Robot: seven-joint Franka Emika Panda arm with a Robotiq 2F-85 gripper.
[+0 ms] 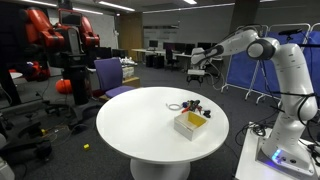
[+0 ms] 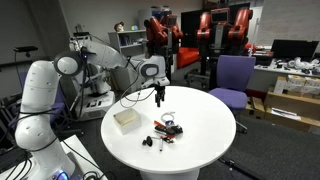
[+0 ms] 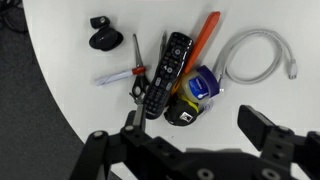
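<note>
My gripper hangs open above the round white table, its two fingers wide apart and nothing held between them. Below it in the wrist view lies a cluster: a black remote (image 3: 168, 75), scissors (image 3: 140, 88), a white pen (image 3: 114, 76), an orange stick-like item (image 3: 203, 40), a jar of Vaseline and a small black-and-yellow item (image 3: 181, 110). A dark, two-part object (image 3: 104, 34) sits apart from these, and a pale coiled cable (image 3: 240, 42) rests on the other side. An open pale box (image 1: 190, 125) stands near the table's edge.
The round table (image 2: 205, 110) has broad bare areas away from the cluster and box. A purple chair (image 2: 234, 78) stands beyond its far side. In the second exterior view, the arm reaches high over the cluster.
</note>
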